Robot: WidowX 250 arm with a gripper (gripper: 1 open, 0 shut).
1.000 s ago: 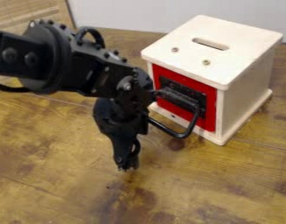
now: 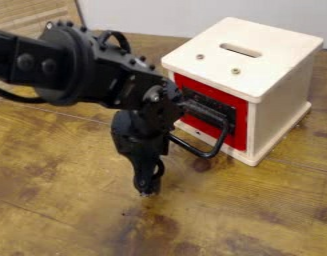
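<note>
A black robot arm reaches in from the upper left, its gripper point(image 2: 147, 182) pointing down just above the wooden floor, in front of a toy oven. The fingertips are dark and close together; whether anything is between them cannot be made out. The white oven point(image 2: 279, 110) has a red front with a black panel and a black handle point(image 2: 210, 149) that sticks out beside the gripper.
The wooden floor point(image 2: 246, 220) is clear in front and to the right. A pale panel point(image 2: 32, 12) stands at the upper left edge. The oven's body takes up the upper right.
The arm and gripper have shifted slightly over the last second, with the upper joint a little higher. The oven is unchanged.
</note>
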